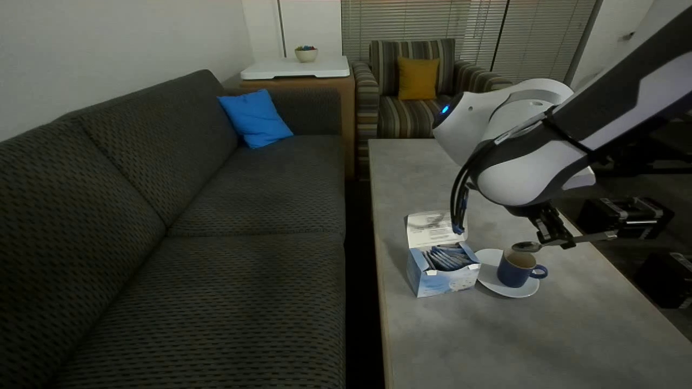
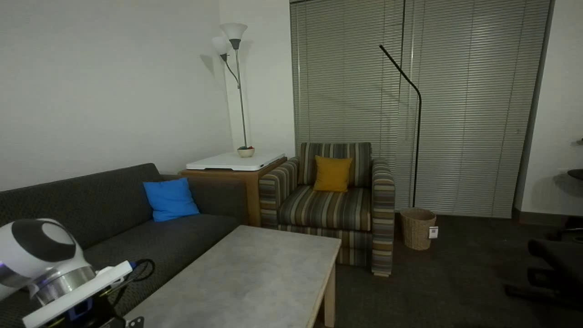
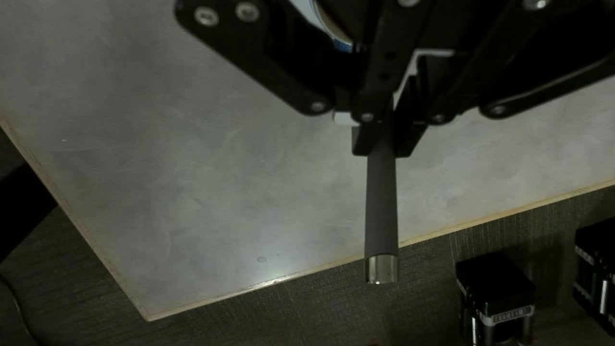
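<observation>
My gripper (image 1: 563, 240) is shut on the handle of a metal spoon (image 1: 526, 247). The spoon's bowl hovers at the back rim of a blue mug (image 1: 513, 273), and its handle sticks out to the right, slightly raised. The mug stands upright on a white saucer (image 1: 491, 260), its own handle pointing right. In the wrist view, the dark spoon handle (image 3: 381, 207) with its shiny end runs down from between the fingers of my gripper. Only a sliver of the mug (image 3: 340, 40) shows there; the spoon's bowl is hidden.
Left of the saucer stands an open light-blue box (image 1: 446, 283) of packets, its lid (image 1: 436, 228) folded back. The grey table (image 1: 551, 337) is clear in front. Beyond its right edge, black cases (image 1: 626, 217) sit on the floor. A sofa (image 1: 259, 292) lies to the left.
</observation>
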